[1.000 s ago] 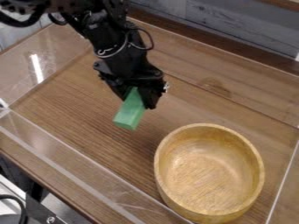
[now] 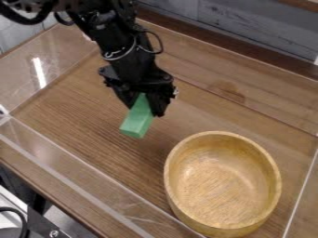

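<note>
A black gripper (image 2: 140, 97) reaches down from the top of the view over the wooden surface, shut on a green object (image 2: 138, 121) that hangs tilted below it. The object's upper end is hidden by the gripper. A round, light wooden bowl (image 2: 221, 181) stands at the lower right, apart from the green object and to the right of and below it.
The wooden surface (image 2: 74, 130) is clear around the gripper and to the left. A pale rim runs along the left and front edges, and dark cables lie at the lower left corner beyond the edge.
The bowl looks unmoved.
</note>
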